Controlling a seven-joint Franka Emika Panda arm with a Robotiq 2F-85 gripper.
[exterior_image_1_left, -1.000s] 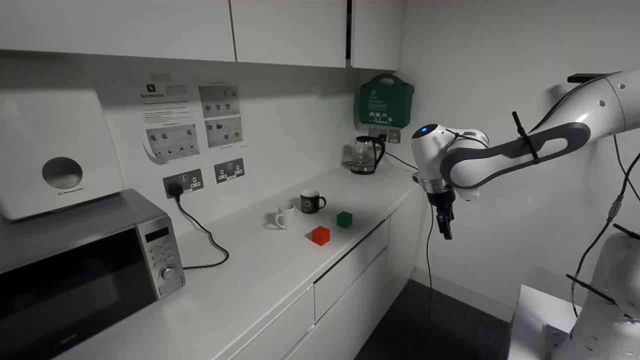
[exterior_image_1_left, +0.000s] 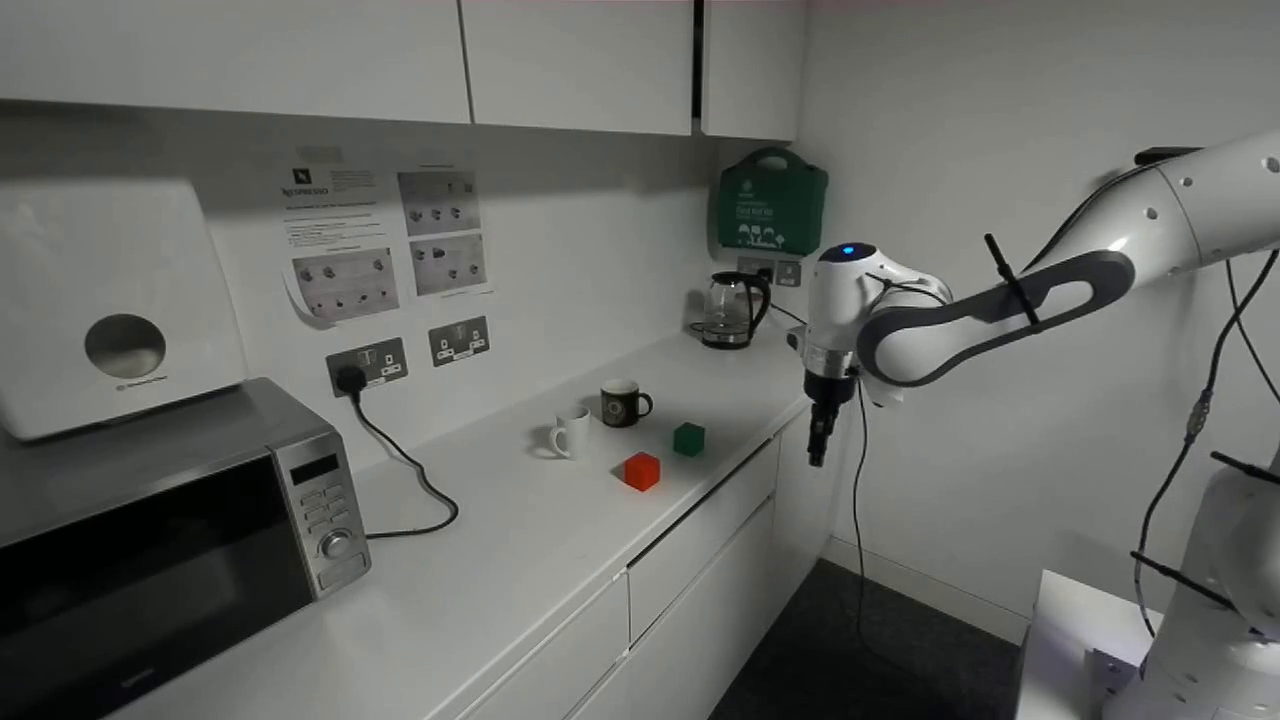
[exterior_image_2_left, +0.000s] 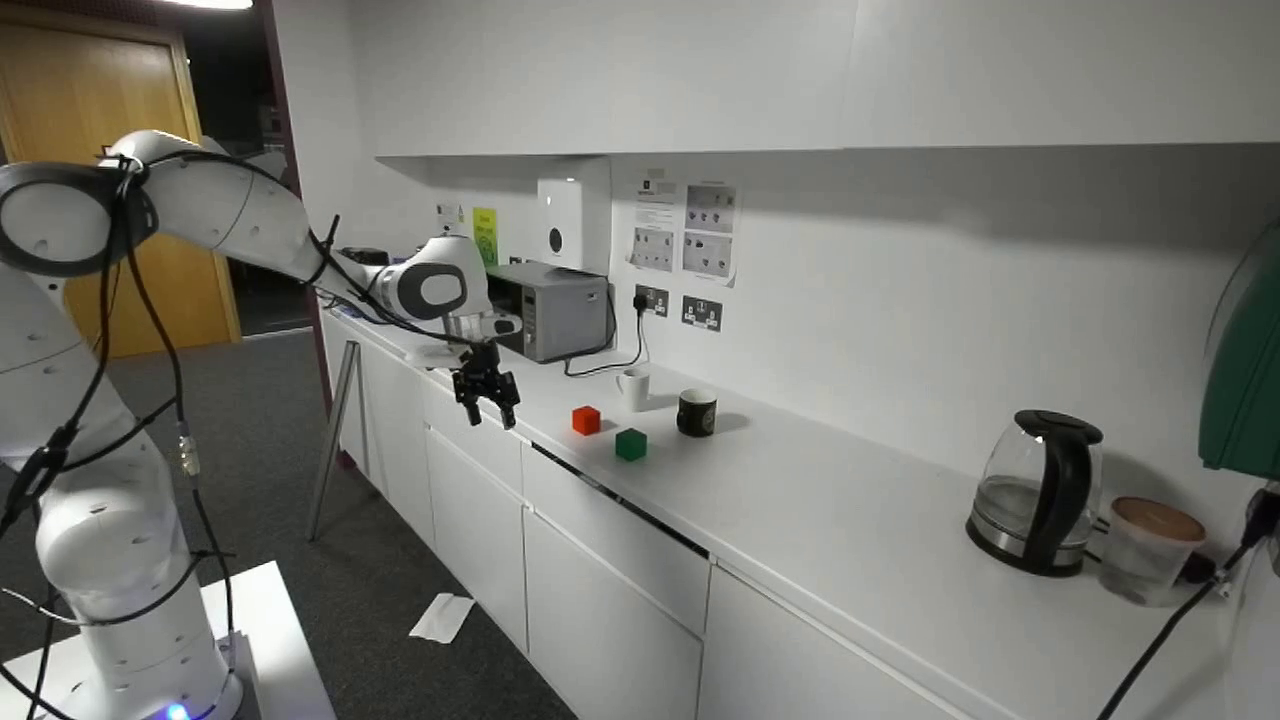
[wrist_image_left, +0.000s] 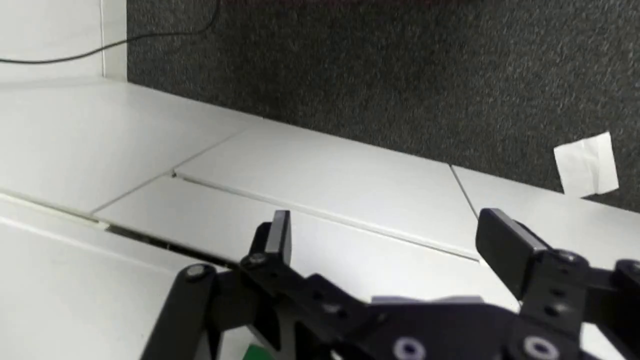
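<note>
My gripper is open and empty, its fingers spread wide in the wrist view. In exterior view 2 the gripper (exterior_image_2_left: 489, 420) hangs in front of the counter's edge, apart from everything on it. A red cube (exterior_image_1_left: 642, 472) and a green cube (exterior_image_1_left: 689, 439) lie on the counter near that edge. Behind them stand a white mug (exterior_image_1_left: 573, 432) and a black mug (exterior_image_1_left: 620, 403), both upright. At the bottom of the wrist view only a corner of the green cube (wrist_image_left: 256, 353) shows; the picture's edge cuts off most of the rest.
A microwave (exterior_image_1_left: 180, 528) occupies one end of the counter (exterior_image_2_left: 828, 528); toward the other are a kettle (exterior_image_2_left: 1036, 492) and a lidded tub (exterior_image_2_left: 1148, 552). One drawer (exterior_image_2_left: 606, 510) shows a dark gap along its top. Clear counter lies between the black mug and kettle.
The arm has swung toward the counter, carrying the gripper left and slightly up in exterior view 1, and the gripper hangs straighter. Cubes and mugs stay put.
</note>
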